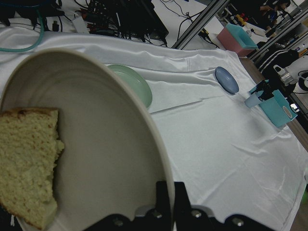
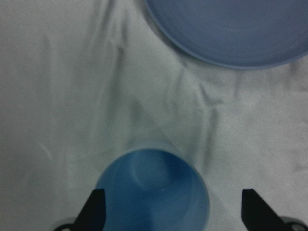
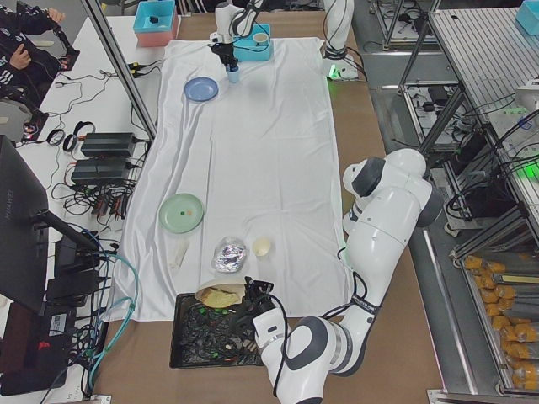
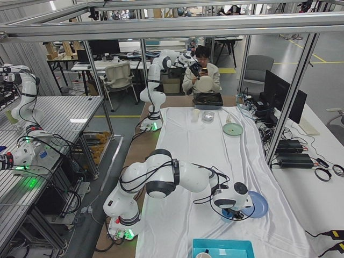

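My left gripper is shut on the rim of a beige plate (image 1: 101, 159), tilted over the black tray (image 3: 189, 345), with a piece of bread (image 1: 26, 163) on it. My right gripper is open around a blue cup (image 2: 149, 187), beside a blue plate (image 2: 226, 29). A green plate (image 3: 181, 213) lies on the white cloth.
A crumpled foil item (image 3: 229, 254), a cream cup (image 3: 262, 247) and a thin white item (image 3: 179, 252) lie near the tray. A teal bin (image 4: 220, 247) stands by the right arm. The middle of the cloth is clear.
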